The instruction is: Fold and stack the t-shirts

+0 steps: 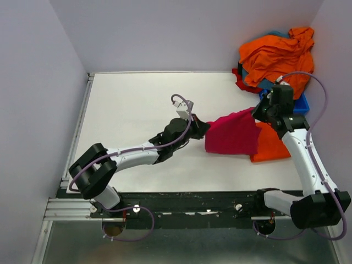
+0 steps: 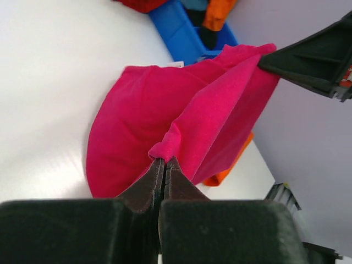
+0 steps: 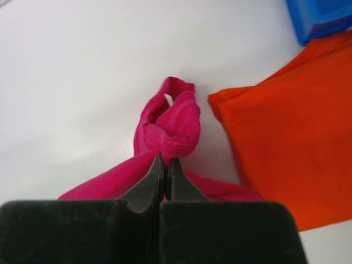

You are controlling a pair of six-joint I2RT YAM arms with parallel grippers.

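The magenta shirt (image 1: 234, 135), folded into a compact panel, hangs between my two grippers, its upper corners raised and the rest sloping down toward the table. My left gripper (image 1: 204, 127) is shut on its left corner; in the left wrist view the fabric (image 2: 171, 144) bunches at the fingertips. My right gripper (image 1: 257, 113) is shut on the other corner, with cloth gathered (image 3: 173, 144) at its tips in the right wrist view. A folded orange shirt (image 1: 271, 143) lies flat at the table's right side, partly beneath the right arm and beside the magenta cloth.
A blue bin (image 1: 300, 105) at the back right overflows with orange clothing (image 1: 275, 55), close behind my right gripper. The white table (image 1: 137, 99) is bare across its left and middle.
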